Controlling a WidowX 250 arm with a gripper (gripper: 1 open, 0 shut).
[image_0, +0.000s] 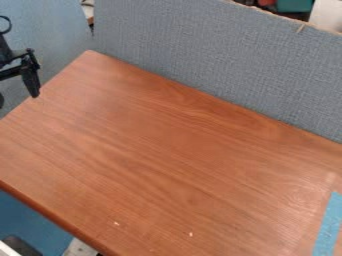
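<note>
The black gripper is at the far left edge of the view, above the left end of a bare wooden table, mostly cut off by the frame. One dark finger points down near the table's back left corner. I see nothing held in it.
Grey padded partitions line the back and left of the table. The tabletop is clear. A light blue strip lies at the right edge; some dark items show beyond the lower left edge.
</note>
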